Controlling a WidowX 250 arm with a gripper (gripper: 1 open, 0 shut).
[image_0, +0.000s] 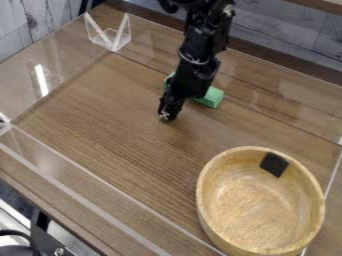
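Note:
My black gripper (171, 106) reaches down from the top middle to the wooden table, its tip low near a small dark and silver object (166, 114), too small to identify; whether that is held or part of the fingertips cannot be made out. A green block (205, 98) lies just behind and right of the gripper, partly hidden by it.
A large tan bowl (251, 230) with a black block (274, 164) at its rim fills the front right. Clear plastic pieces sit at the back left and left edge. The table's left and middle are otherwise clear.

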